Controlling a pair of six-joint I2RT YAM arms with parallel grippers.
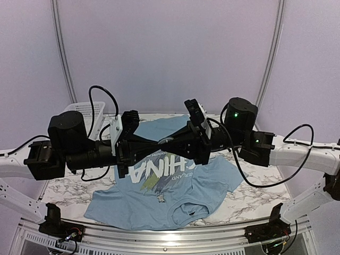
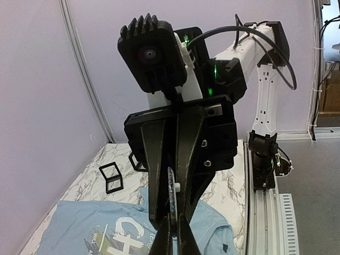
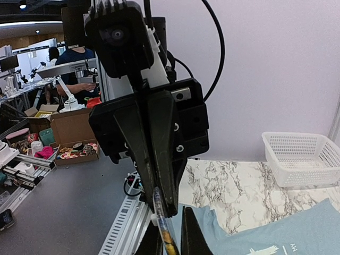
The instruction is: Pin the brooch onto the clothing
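Note:
My left gripper (image 1: 154, 144) and right gripper (image 1: 172, 142) meet tip to tip above the blue T-shirt (image 1: 133, 202), with the small brooch (image 1: 166, 139) between them. In the left wrist view the brooch (image 2: 171, 194) is seen edge-on, a thin flat piece with a white nub, at both sets of fingertips. In the right wrist view the brooch (image 3: 163, 226) stands upright at the tips. Both grippers look shut; whether each one grips the thin brooch is hard to tell. The shirt lies flat with its printed lettering up.
A white basket (image 3: 300, 159) stands at the back left of the marble table (image 3: 223, 186). Black frames (image 2: 110, 177) lie on the table in the left wrist view. The metal rail (image 1: 164, 239) runs along the front edge.

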